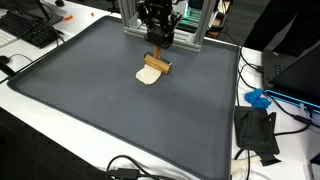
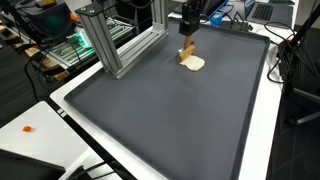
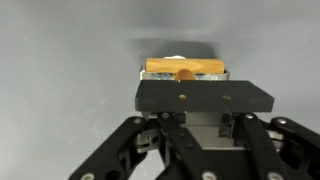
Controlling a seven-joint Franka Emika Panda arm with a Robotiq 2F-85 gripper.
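A wooden tool with an upright handle and a crosswise block (image 1: 157,63) stands on the dark table. In exterior view 1 my gripper (image 1: 157,44) is directly over it, at the top of the handle, and is part open around it. The wrist view shows the block (image 3: 185,66) just beyond the dark bar of my gripper, which hides the fingertips. A flat cream-coloured patch (image 1: 148,76) lies on the table in front of the block; in exterior view 2 the patch (image 2: 195,64) is beside the tool's block (image 2: 186,50).
The dark table (image 1: 130,115) is bare across its front and middle. A metal frame (image 2: 125,45) stands along one edge. A keyboard (image 1: 38,28), a blue object (image 1: 257,98) and cables lie outside the work area.
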